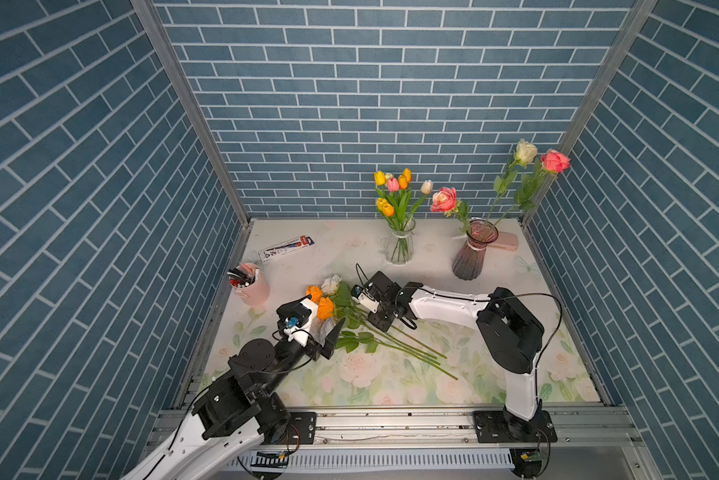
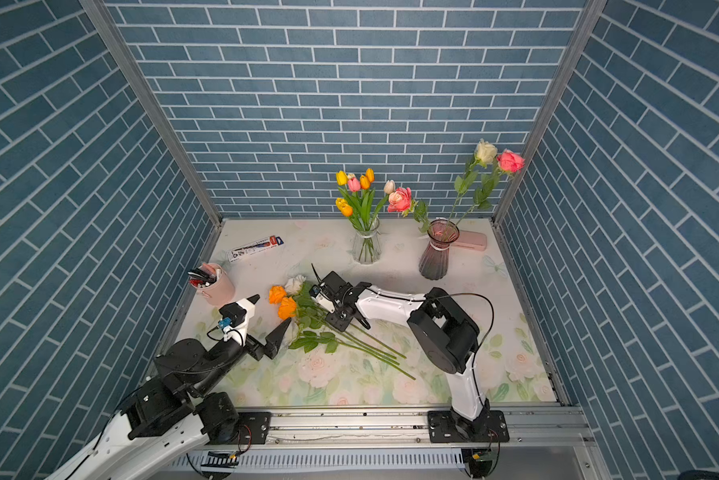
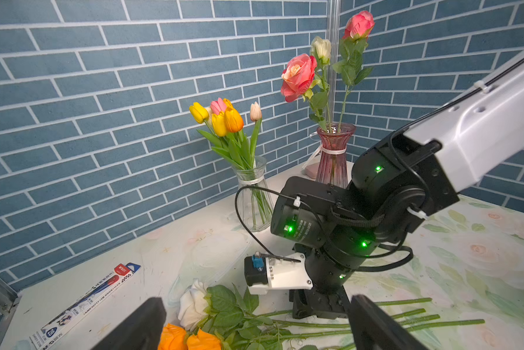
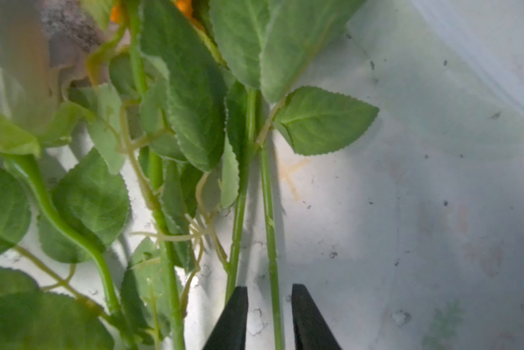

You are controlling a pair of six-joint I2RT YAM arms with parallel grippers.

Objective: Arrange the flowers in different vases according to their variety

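Observation:
Orange roses (image 1: 325, 308) and a white rose (image 1: 331, 284) lie on the table with long stems (image 1: 423, 356). Low over those stems, my right gripper stands open, a green stem between and below its fingertips, not gripped. My left gripper is open, raised at the front left near the flower heads. A clear vase (image 1: 401, 249) holds yellow, pink and pale tulips. A pink ribbed vase (image 1: 469, 264) to its right holds pink and white roses.
A pink pen cup (image 1: 253, 292) stands at the left, with a boxed item (image 1: 286, 247) behind it. A pink object (image 1: 505, 241) lies behind the pink vase. The back centre-left of the table (image 1: 335, 240) is clear.

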